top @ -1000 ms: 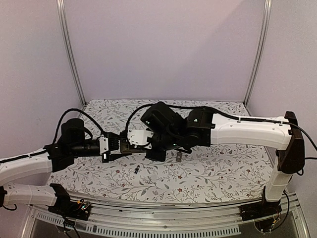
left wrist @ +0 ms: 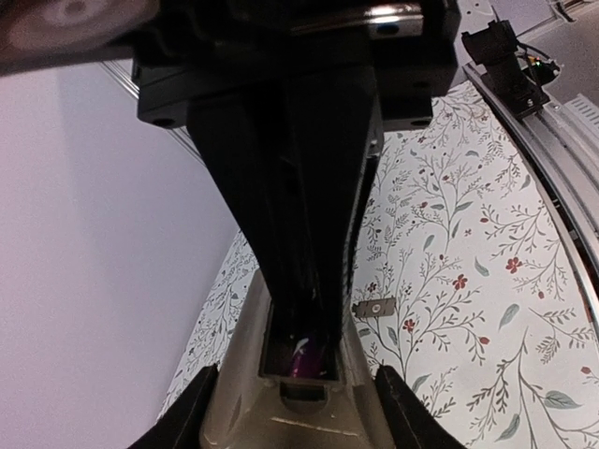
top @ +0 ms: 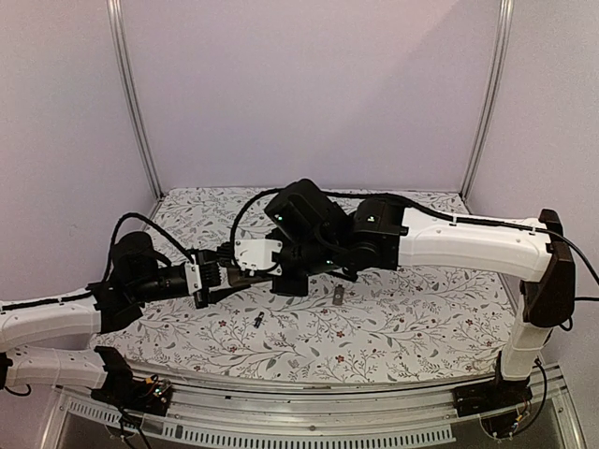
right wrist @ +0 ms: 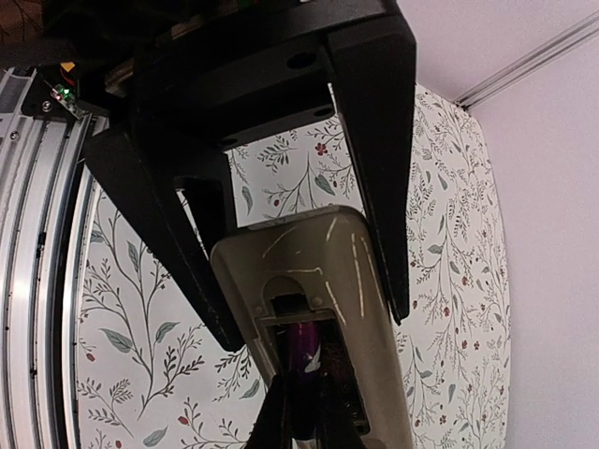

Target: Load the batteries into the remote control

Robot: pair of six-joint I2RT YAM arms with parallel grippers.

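The grey-brown remote control (left wrist: 299,426) hangs in the air with its battery compartment facing the right arm. My left gripper is shut on it, one finger on each long side. Inside the compartment sits a purple battery (right wrist: 304,346), partly covered by the fingers of my right gripper. That gripper is shut on the battery, its tips inside the opening. Whether the battery lies fully flat cannot be made out. On the table a small dark battery (top: 258,320) lies apart, and the flat battery cover (top: 338,295) is farther right.
Both arms meet above the left half of the table, the right wrist (top: 309,234) blocking much of the remote from above. The flowered tabletop (top: 402,327) is otherwise clear up to the metal front rail (top: 309,412).
The right wrist has shifted slightly up and left in the top view over the last second. My left gripper and the remote have moved a little to the left with it.
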